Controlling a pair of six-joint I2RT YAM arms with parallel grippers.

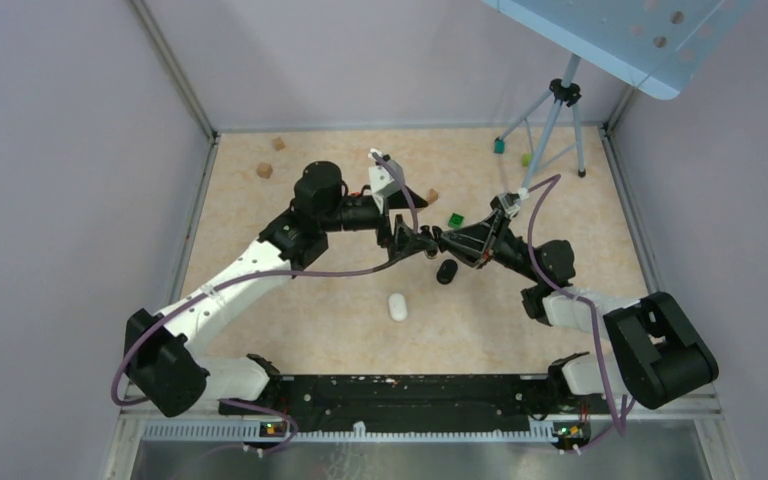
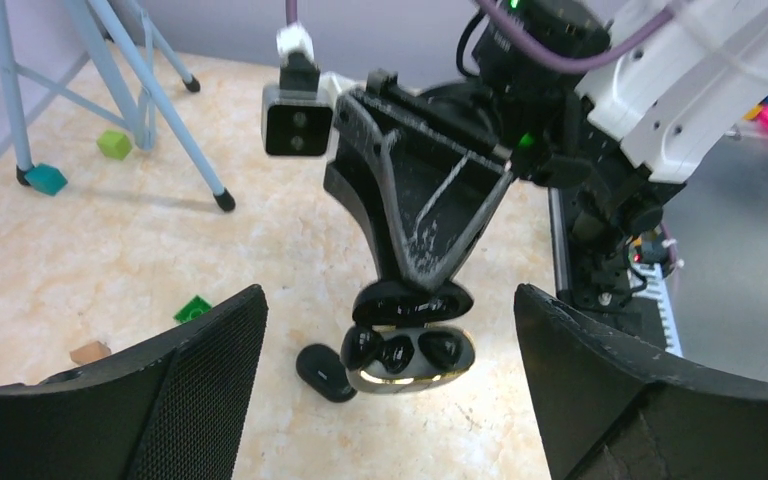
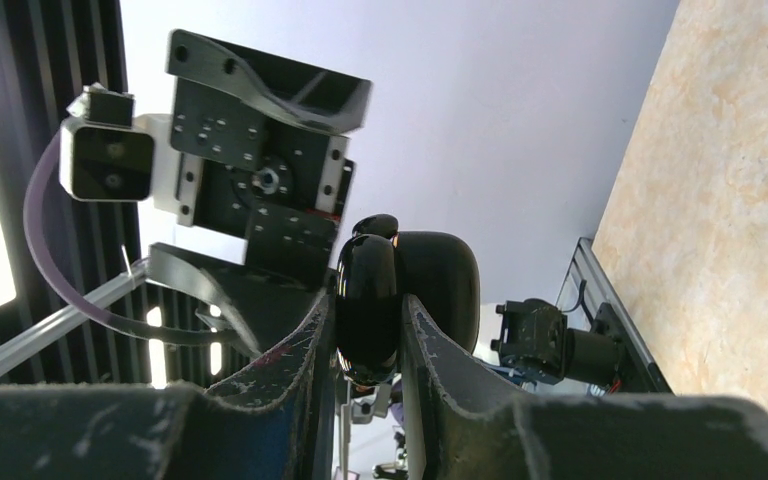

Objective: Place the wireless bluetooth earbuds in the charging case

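The black charging case (image 2: 410,370) hangs with its lid up, held in my right gripper, whose fingertips are round it. In the left wrist view dark rounded shapes, apparently the earbuds (image 2: 397,350), sit in its cavities; whether they are fully seated I cannot tell. My left gripper stands open just short of the case, nothing between its fingers. On the table below lie a small black oval object (image 1: 447,271) and a white oval object (image 1: 397,306).
Small blocks, among them a green one (image 1: 456,220) and wooden cubes (image 1: 264,170), lie toward the back. A blue tripod stand (image 1: 560,110) occupies the back right. The front left of the table is clear.
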